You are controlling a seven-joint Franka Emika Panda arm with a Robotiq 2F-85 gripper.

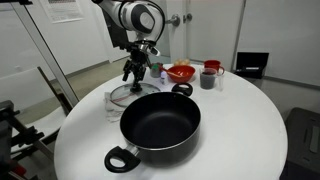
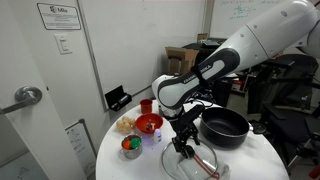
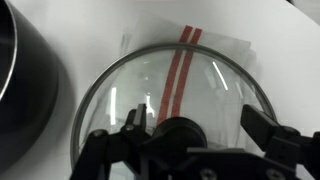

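A glass lid with a dark rim and a black knob lies on a white cloth with red stripes. Right above the knob is my gripper, open, its two black fingers spread to either side; nothing is held. The black pot stands uncovered beside the lid, its inside empty. In exterior view 2 the gripper hangs low over the lid, and the knob is mostly hidden behind its fingers.
Behind the lid stand a red bowl, a dark mug, a red mug and a silver metal cup holding green and orange items. To the pot's right the white table is bare.
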